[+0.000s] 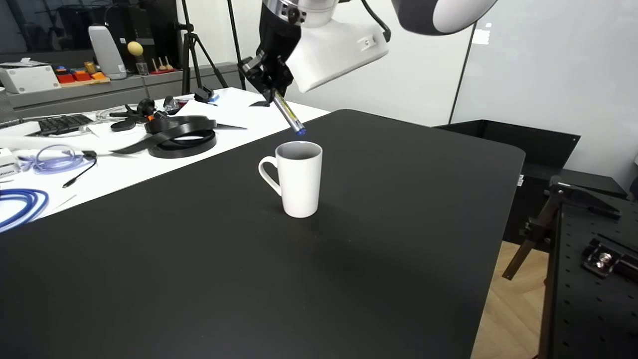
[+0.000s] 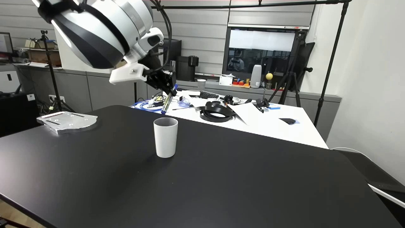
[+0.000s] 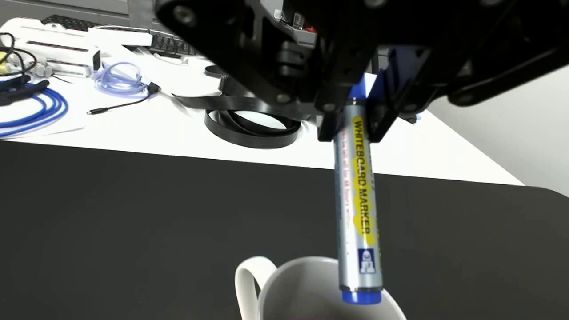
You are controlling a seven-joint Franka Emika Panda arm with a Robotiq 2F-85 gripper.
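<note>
A silver whiteboard marker (image 3: 357, 197) with a yellow label and blue ends is pinched near its upper, blue-capped end by my gripper, which is shut on it. The marker slants, its blue lower tip (image 1: 300, 130) a little above the rim of the white mug (image 1: 300, 182). Upright on the black table, the mug has its handle (image 1: 270, 174) toward the left in exterior view 1. From exterior view 2 the marker (image 2: 167, 103) also shows above the mug (image 2: 165, 137), clear of it. The mug's lower part is cut off in the wrist view.
Open black tabletop (image 1: 383, 263) surrounds the mug. Behind it a white table (image 2: 265, 125) carries a coiled black strap (image 2: 215, 112), cables and a keyboard. A flat metal plate (image 2: 68, 121) lies on the black table's left in exterior view 2.
</note>
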